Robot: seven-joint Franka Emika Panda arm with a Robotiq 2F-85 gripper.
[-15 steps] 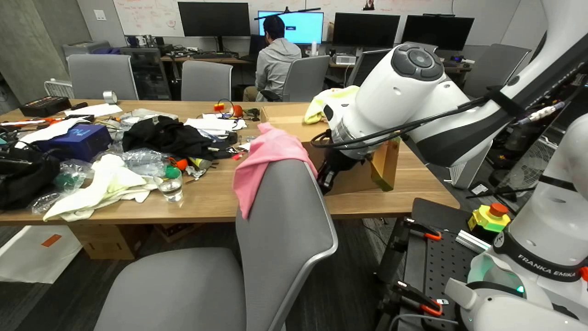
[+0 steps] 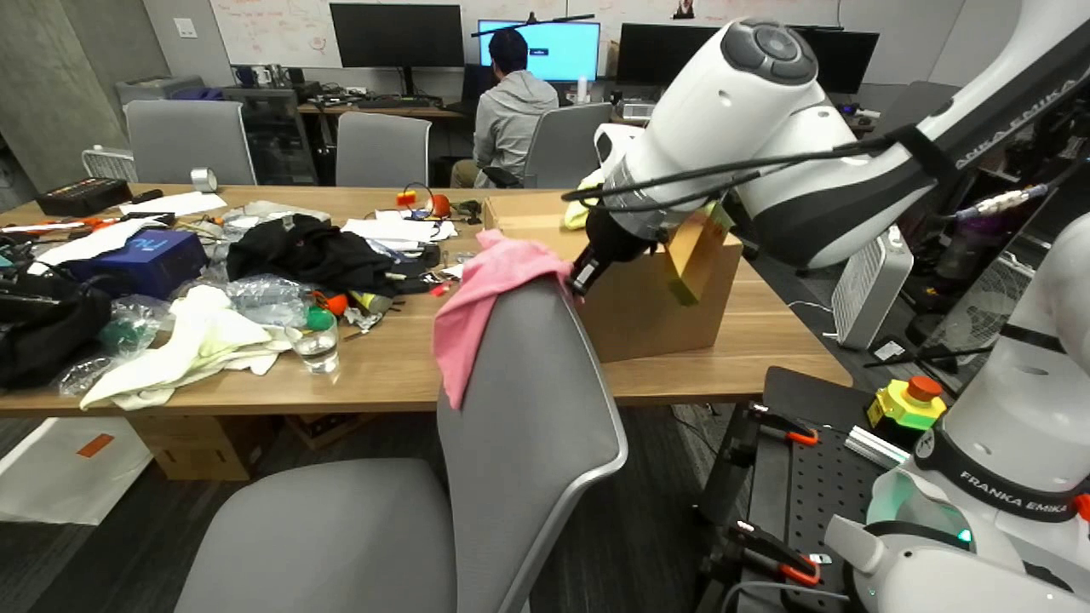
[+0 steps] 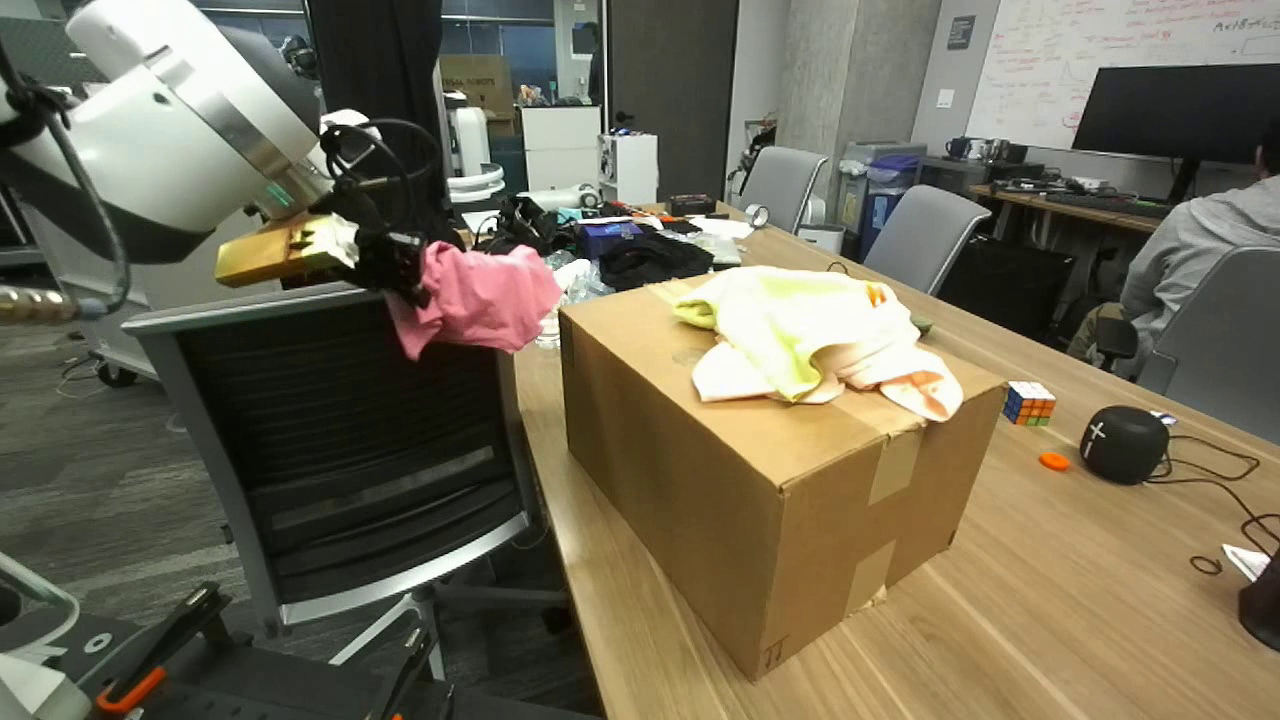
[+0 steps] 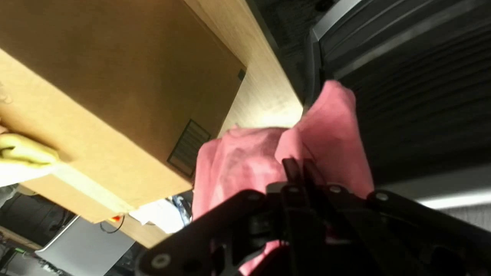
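A pink cloth is draped over the top of the grey office chair's backrest, one side hanging down its front. At the cloth's right end my gripper is shut on the fabric, close by the chair's top edge. In exterior view 2, the cloth bunches out beyond the gripper, above the chair back. In the wrist view, the dark fingers are pinched together on the pink cloth; their tips are partly lost in the folds.
Beside the chair, a large cardboard box stands on the wooden table, with a yellow and white cloth on top. Clutter, a glass and a pale cloth cover the table's left part.
My gripper has risen and moved left from the chair's right side to near its top. The cloth's right end has been drawn up; its hanging left part has barely shifted.
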